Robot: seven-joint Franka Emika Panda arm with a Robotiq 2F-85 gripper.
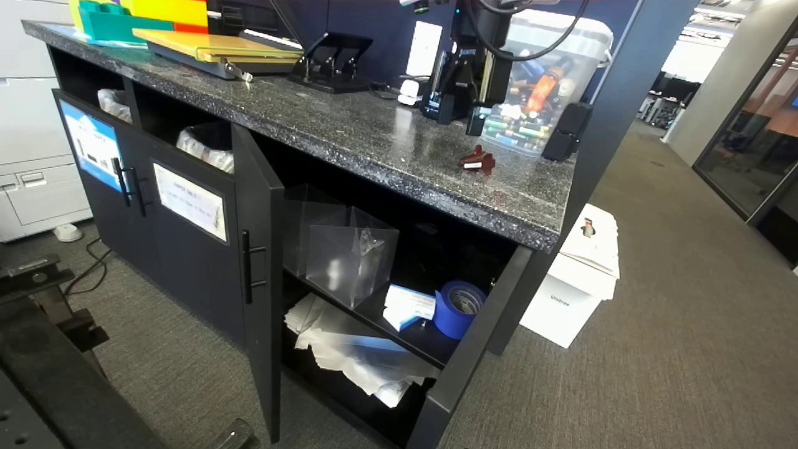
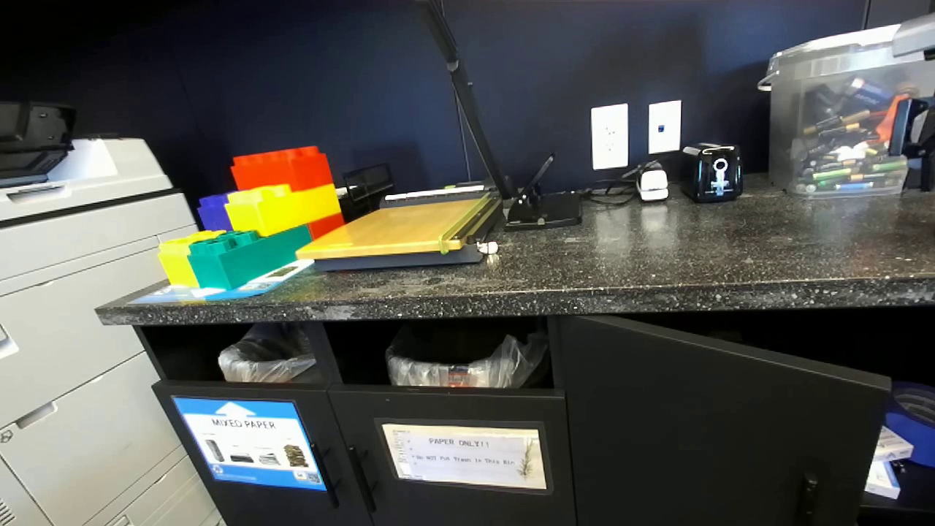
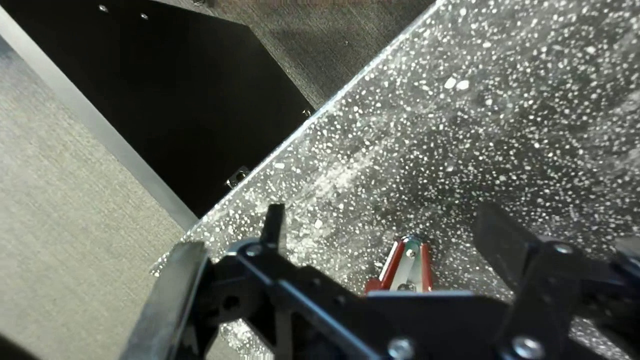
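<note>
A dark red staple remover (image 1: 477,160) lies on the speckled counter (image 1: 336,123), near its right front corner. My gripper (image 1: 461,126) is above the counter, in front of the clear battery bin and behind the staple remover. In the wrist view the gripper stands open, its two dark fingers wide apart with the staple remover on the counter between them. The staple remover (image 3: 426,267) appears low in that view, between the fingers' lines, its lower part hidden by the gripper's body. It is apart from both fingers. Exterior view 2 catches only part of the gripper at the right edge.
The clear bin of batteries (image 1: 535,90) stands close by the gripper. Below, the cabinet door (image 1: 258,284) hangs open, with blue tape (image 1: 457,310) on the shelf. A yellow paper cutter (image 2: 403,229) and large toy bricks (image 2: 254,250) occupy the counter's left. Its front middle is clear.
</note>
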